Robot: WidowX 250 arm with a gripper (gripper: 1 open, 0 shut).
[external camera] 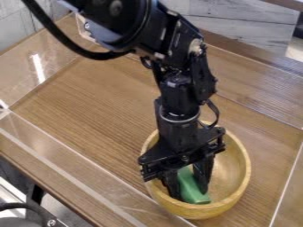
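Observation:
My black gripper [178, 168] reaches down into a yellow bowl [231, 186] on the right front of the wooden table. A green object [192, 188] lies in the bowl, right at the fingertips and partly covered by them. Whether the fingers are closed on it is hard to tell.
The wooden tabletop [83, 106] is clear to the left and behind the bowl. Its front edge runs along the lower left, with a dark cable below it. A pale wood-look wall stands at the back.

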